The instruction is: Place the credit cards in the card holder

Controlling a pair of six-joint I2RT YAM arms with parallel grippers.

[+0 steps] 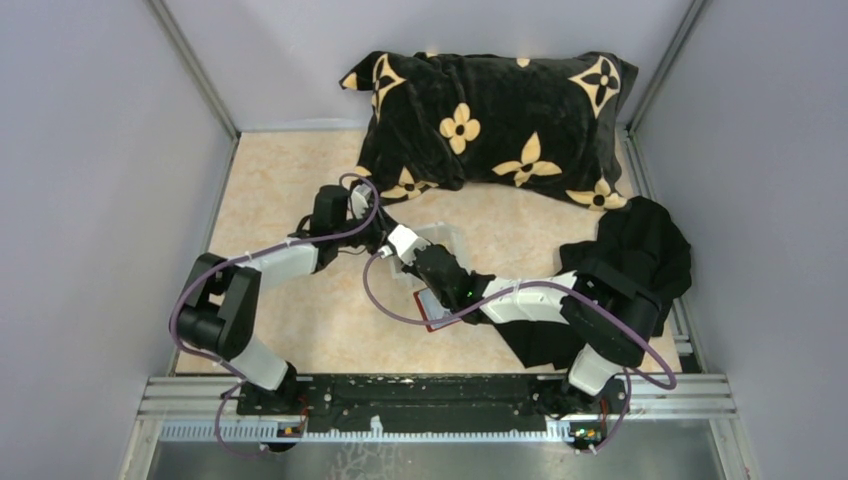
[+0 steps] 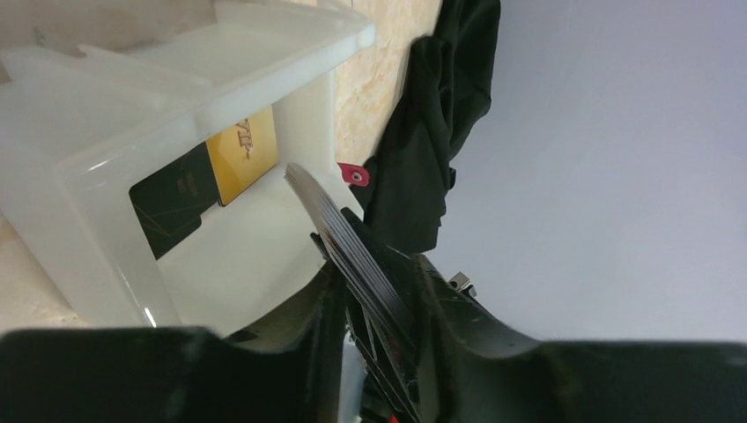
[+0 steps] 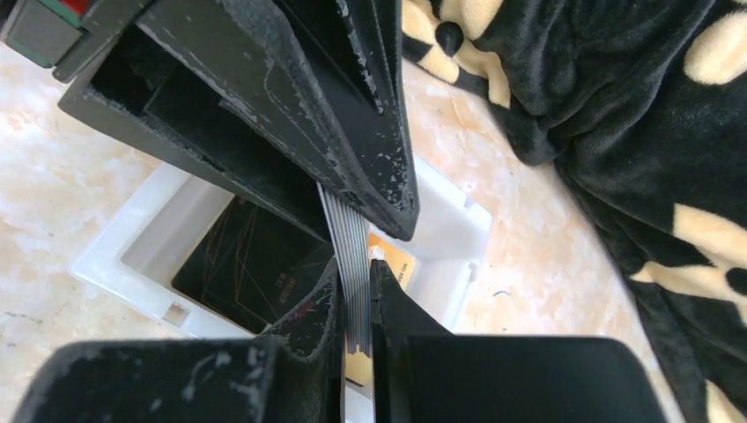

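Observation:
My right gripper is shut on a thin stack of cards, held edge-on above a white plastic box. Around the same stack, my left gripper stands part open, a finger on either side; whether both touch it is hard to see. The two grippers meet over the box in the top view. Partly under my right arm lies a red-edged card holder; its red snap tab shows beyond the box in the left wrist view.
Inside the box lie a black card and a yellow card. A dark patterned cushion fills the back, and black cloth lies at the right. The table's left front is free.

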